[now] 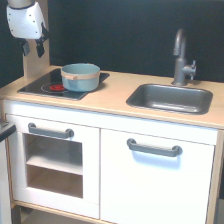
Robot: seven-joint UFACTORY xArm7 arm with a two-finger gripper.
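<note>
My gripper [33,47] hangs below the white arm in the upper left corner. Its dark fingers appear spread apart, with nothing visible between them. Lower and to the right, a blue-grey pot [80,79] with a tan handle stands upright on the black cooktop [50,80], apart from the gripper. A red burner ring [56,87] shows just left of the pot. What is inside the pot cannot be made out.
A metal sink [171,98] with a tall grey faucet [180,55] occupies the counter's right side. Bare wooden counter [112,98] lies between pot and sink. Beneath are a white door with a dark handle [154,148] and a shelved compartment behind another handle [50,131].
</note>
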